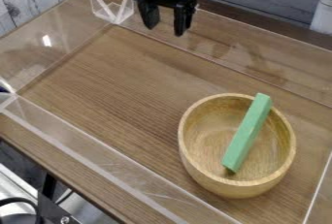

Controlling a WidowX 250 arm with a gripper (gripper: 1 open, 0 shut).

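Observation:
The dark robot arm's gripper point(166, 16) is at the top middle, over the back of the wooden table; it is open. A yellow wooden bowl point(196, 158) sits at the front right, holding a long mint-green bar point(246, 134) that leans diagonally in it.
The wooden table point(111, 102) is clear in the middle and left. A clear plastic piece point(115, 5) stands at the back left, a white object point(321, 13) at the top right edge. Cables show at the bottom left.

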